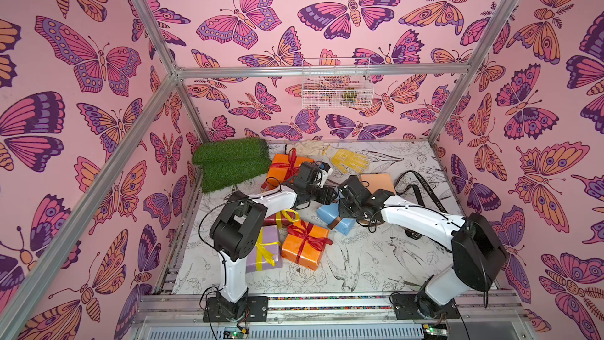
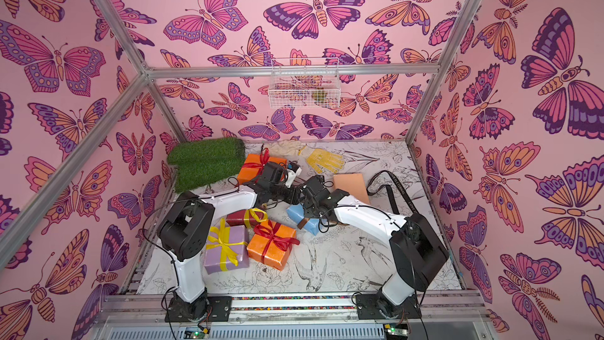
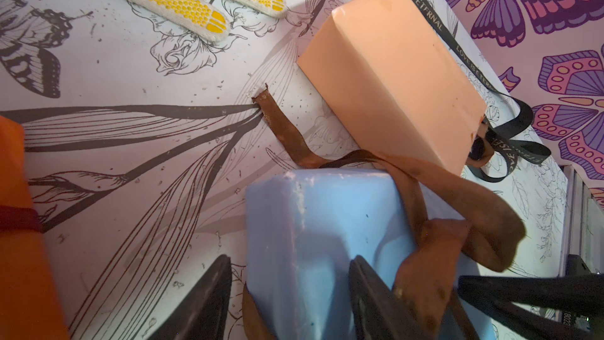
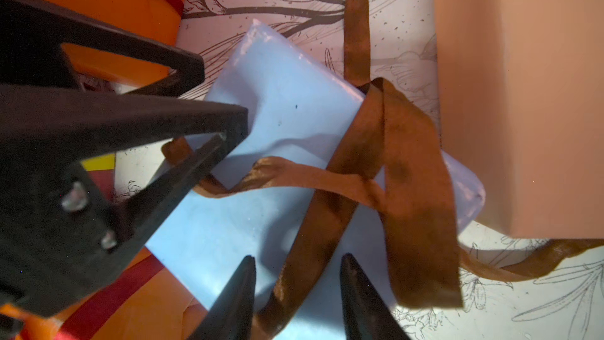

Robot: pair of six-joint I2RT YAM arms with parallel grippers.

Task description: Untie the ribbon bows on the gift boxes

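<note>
A blue gift box (image 1: 336, 219) sits mid-table under both grippers. Its brown ribbon (image 4: 421, 226) lies loosely looped and crossed over the top, with a tail (image 3: 283, 126) out onto the table behind. My left gripper stands part open at the box's back left side, with no clear hold on ribbon. My right gripper is open above the box top, a ribbon strand lying below between its fingers. Other gifts with bows stand nearby: an orange box (image 1: 305, 245), a lilac box (image 2: 223, 258), a dark red box (image 2: 242, 217) and a back orange box (image 2: 254, 160).
A peach box (image 3: 396, 69) touches or nearly touches the blue box on the right, with a black ribbon (image 3: 440, 22) beside it. Yellow gloves (image 2: 324, 160) and a grass mat (image 2: 204, 160) lie at the back. The front right table is fairly clear.
</note>
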